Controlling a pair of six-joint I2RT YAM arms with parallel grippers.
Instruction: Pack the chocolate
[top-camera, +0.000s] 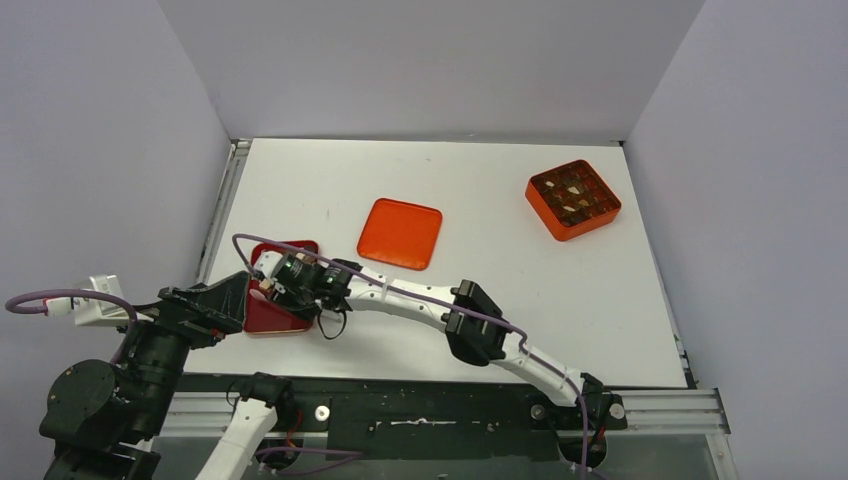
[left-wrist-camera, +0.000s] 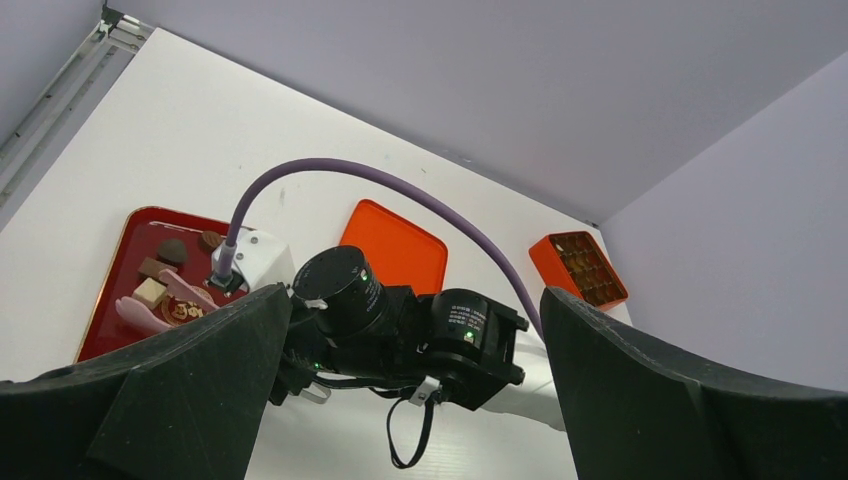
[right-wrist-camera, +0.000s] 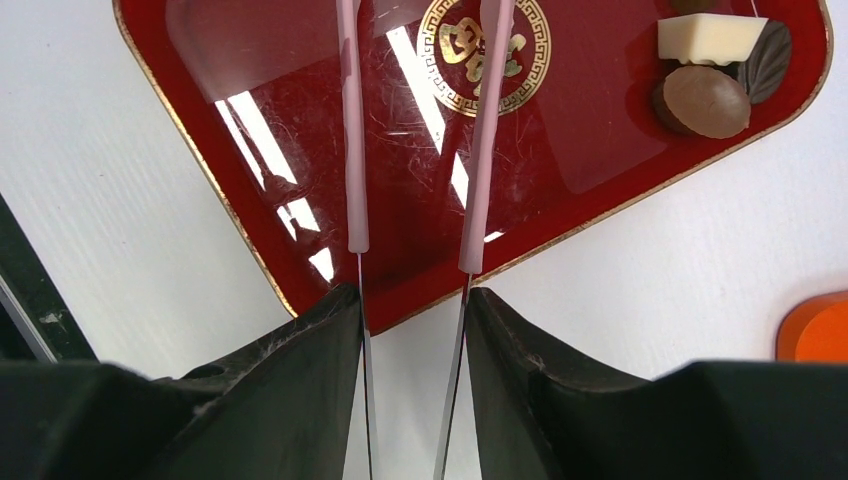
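Observation:
In the red tray (right-wrist-camera: 600, 170), a cream chocolate (right-wrist-camera: 708, 38), an oval brown chocolate (right-wrist-camera: 700, 100) and a dark leaf-shaped chocolate (right-wrist-camera: 765, 62) cluster at one corner. My right gripper (top-camera: 268, 285) reaches over this tray; its pink fingers (right-wrist-camera: 483, 170) are close together, their tips cut off at the wrist view's upper edge, so what lies between them is unclear. My left gripper (top-camera: 230, 312) stands open beside the tray, its wide black fingers (left-wrist-camera: 150, 400) framing the other arm. An orange compartment box (top-camera: 545, 210) with dark inserts sits at the back right.
An orange square lid or tray (top-camera: 398, 232) lies flat near the middle. The white table (top-camera: 530, 300) is clear on the right and along the back, except for the orange compartment box. Walls enclose the back and both sides, and my right arm spans the front middle.

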